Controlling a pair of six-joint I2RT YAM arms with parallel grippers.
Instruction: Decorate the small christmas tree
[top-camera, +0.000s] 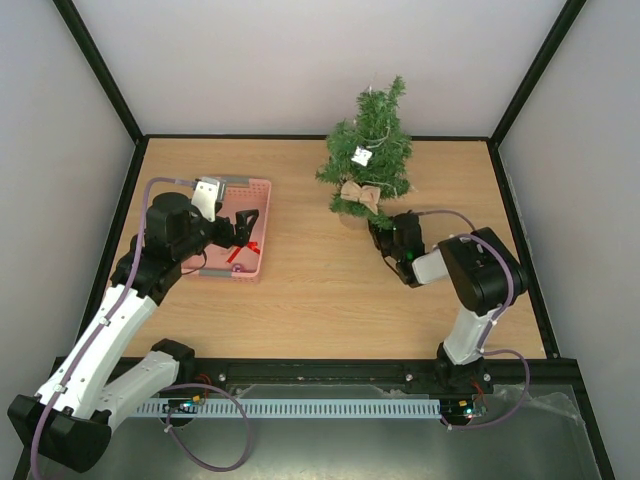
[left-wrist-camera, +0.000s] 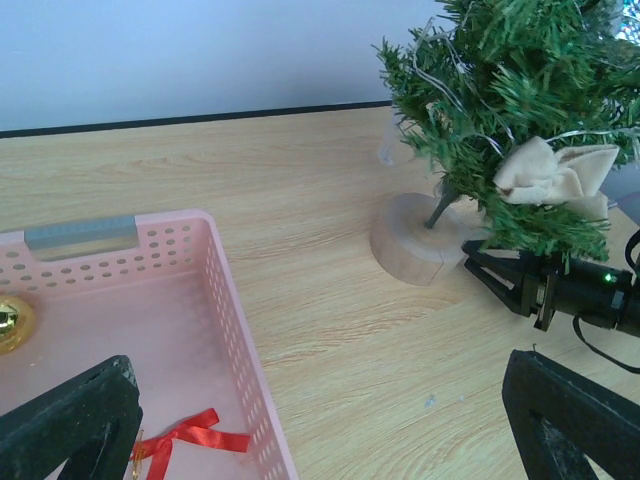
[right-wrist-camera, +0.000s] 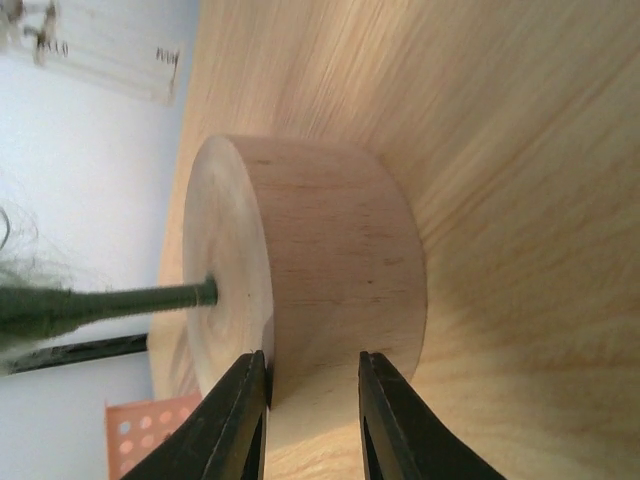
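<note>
The small green tree (top-camera: 372, 145) stands at the back of the table, leaning somewhat, with a beige bow on its front. Its round wooden base (left-wrist-camera: 415, 240) rests on the table. My right gripper is low beside that base, fingers part open, the fingertips close in front of the base's curved side; whether they touch it I cannot tell. Over the pink basket (left-wrist-camera: 217, 262) my left gripper (top-camera: 247, 227) hangs open with nothing between its fingers. A red ribbon bow (left-wrist-camera: 200, 433) and a gold ball (left-wrist-camera: 14, 322) lie in the basket.
A small purple thing (top-camera: 237, 268) shows at the basket's front. Bare tabletop (top-camera: 310, 300) lies between the basket and the right arm. The back wall rises close behind the tree.
</note>
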